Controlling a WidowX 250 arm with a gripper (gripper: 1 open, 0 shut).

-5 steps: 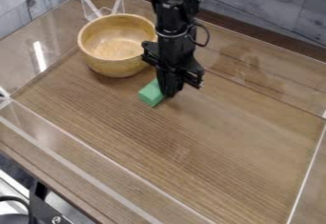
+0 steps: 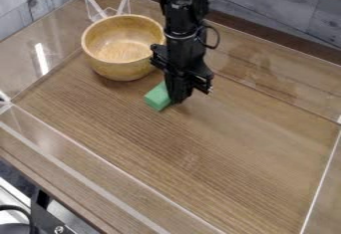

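My black gripper reaches down from the top of the view, its tip at a small green block lying on the wooden table. The fingers are dark and overlap the block's right end, so whether anything is between them is hard to tell. A tan bowl sits just to the upper left of the block.
The table is clear to the right and in the front. Raised edges run along the left and back sides, with cables at the lower left outside the table.
The gripper has shifted very slightly; the block and bowl look essentially where they were.
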